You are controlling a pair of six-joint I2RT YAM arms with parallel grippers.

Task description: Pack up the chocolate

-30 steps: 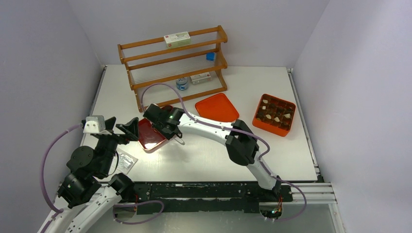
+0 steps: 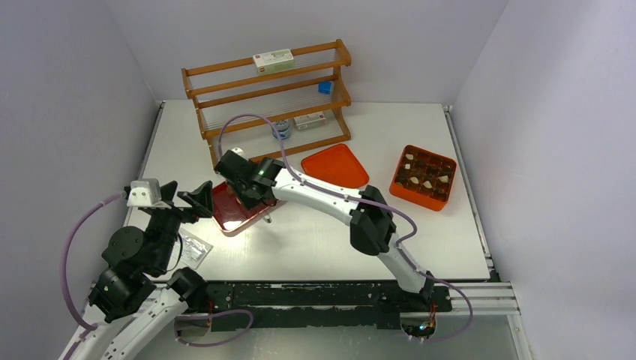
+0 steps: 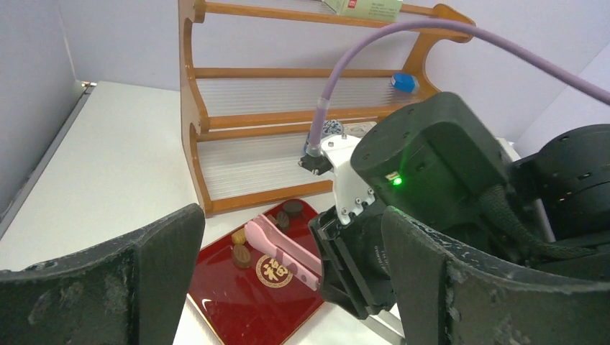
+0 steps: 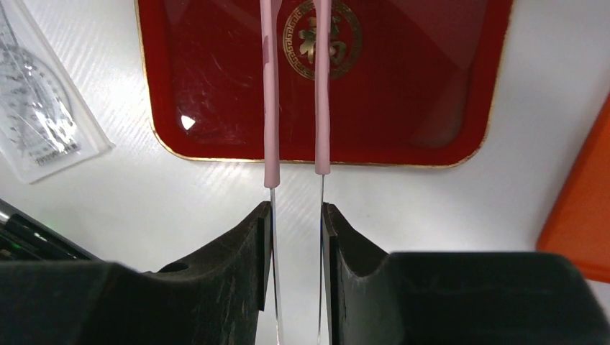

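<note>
Pink tongs are held by my right gripper, which is shut on their thin metal legs. Their two arms reach over the red tray, and their tips lie past the top edge of the right wrist view. Several brown chocolates lie at the tray's far end, near the tong tips; whether one is between the tips, I cannot tell. At the right of the table stands the orange chocolate box, its compartments partly filled. Over the table's left side my left gripper is open and empty.
An orange lid lies mid-table, to the right of the tray. Behind the tray stands a wooden shelf. A clear packet lies at front left. The front middle of the table is bare.
The left arm looks unmoved.
</note>
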